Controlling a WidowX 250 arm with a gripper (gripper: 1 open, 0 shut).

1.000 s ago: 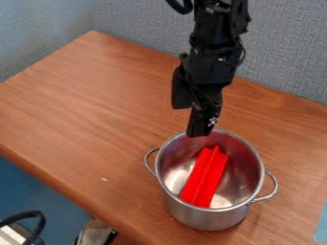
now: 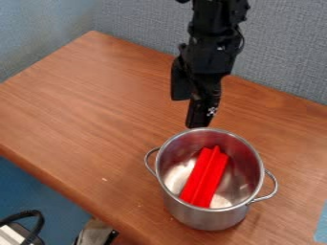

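Note:
My black gripper point(image 2: 200, 103) hangs above the back rim of a steel pot point(image 2: 174, 197); whether its fingers are open or shut is hard to make out. Inside the pot lie red elongated pieces point(image 2: 205, 177), side by side along its length. The pot stands at the right front of the table, a handle on each side.
The wooden table point(image 2: 90, 105) is clear to the left and behind, backed by a grey fabric wall point(image 2: 281, 57). At the lower left, beyond the table edge, are a black cable and some hardware. A light blue strip lies at the right edge.
My gripper has risen slightly away from the pot over the last second. The pot and red pieces look unchanged.

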